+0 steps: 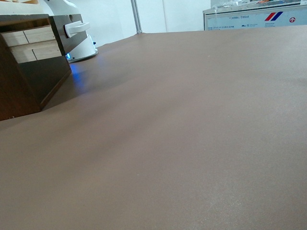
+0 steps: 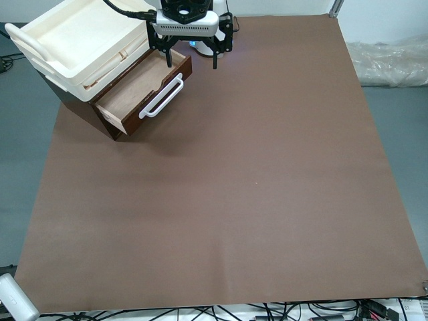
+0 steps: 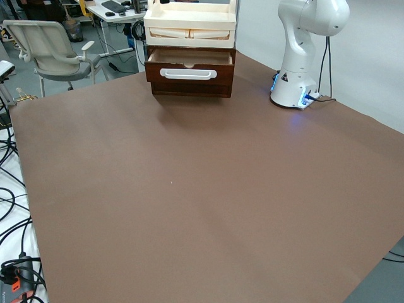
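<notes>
My gripper (image 2: 192,61) is at the top of the left view, its two black fingers pointing down and spread apart, above and just right of a pulled-out, empty wooden drawer (image 2: 130,97) with a white handle (image 2: 160,97). The dark wood cabinet (image 1: 14,81) carries a white tray (image 2: 87,40) on top. In the right view the drawer front (image 3: 216,78) and tray (image 3: 189,20) are visible. Nothing shows between the fingers.
The brown table (image 2: 247,187) is bare in front of and beside the cabinet. The white robot base (image 3: 292,88) stands beside it at the back. Cables (image 3: 12,202) lie along the table's edge.
</notes>
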